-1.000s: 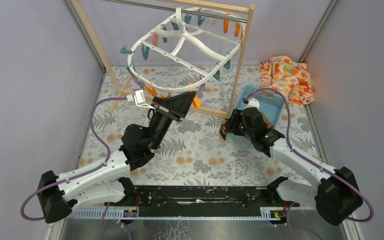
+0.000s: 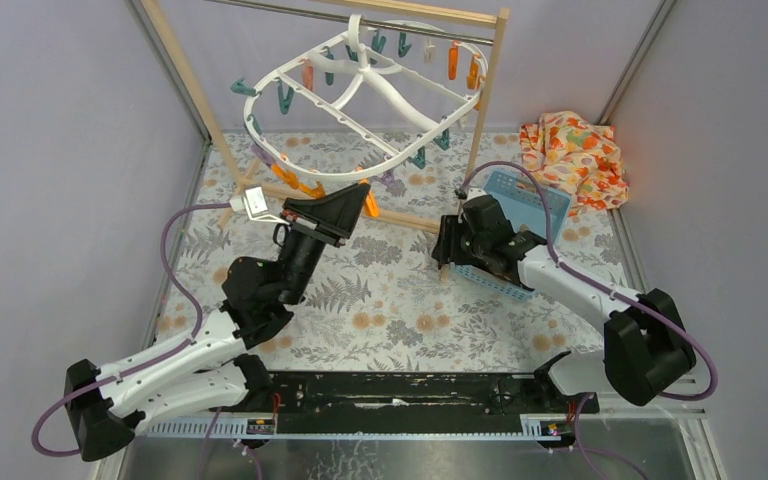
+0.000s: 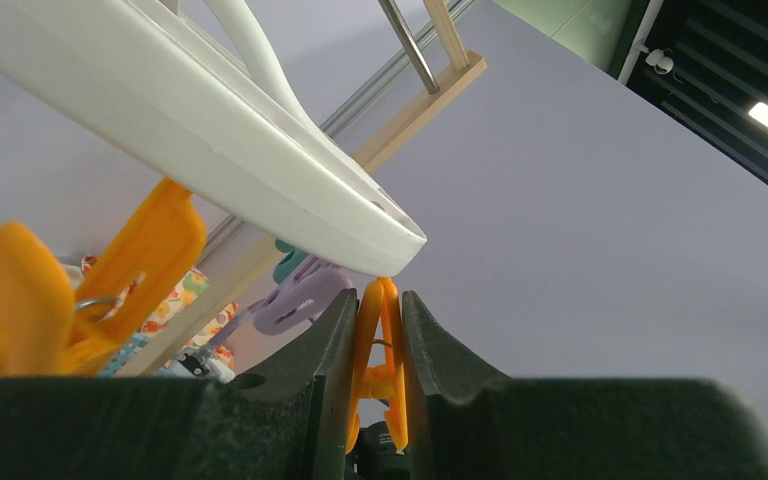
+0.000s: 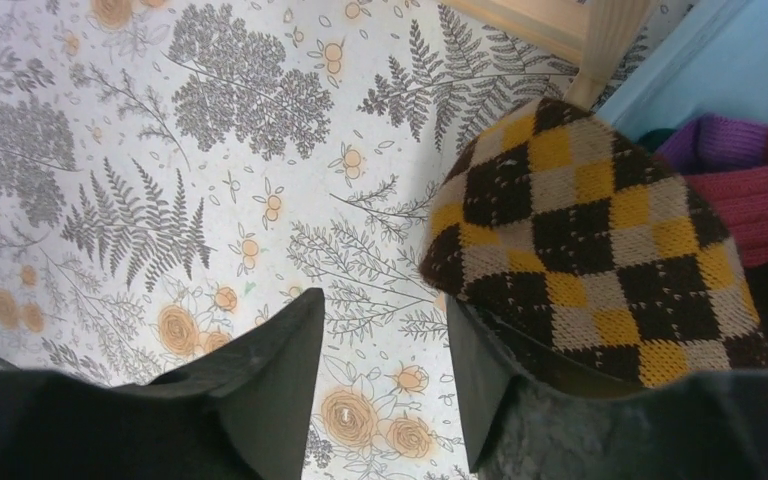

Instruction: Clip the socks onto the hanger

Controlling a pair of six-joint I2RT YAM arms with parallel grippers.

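Note:
The white hanger ring (image 2: 400, 150) hangs from the rail, carrying colored clips. My left gripper (image 2: 356, 198) is shut on an orange clip (image 3: 388, 380) at the hanger's near edge, also seen in the left wrist view. My right gripper stands open at the blue basket (image 2: 550, 205). In the right wrist view a brown, yellow and beige checked sock (image 4: 585, 240) lies draped over the basket's edge beside the right fingers; purple and red socks (image 4: 750, 210) lie behind it. No sock shows between the right fingertips.
The wooden rack post (image 2: 480, 120) stands to the left of the basket. An orange floral cloth (image 2: 575, 160) is heaped at the back right. The middle and front of the patterned floor (image 2: 390, 320) are clear.
My right gripper has moved left and down along the basket's left side. The left gripper and the hanger have shifted left since about a second ago.

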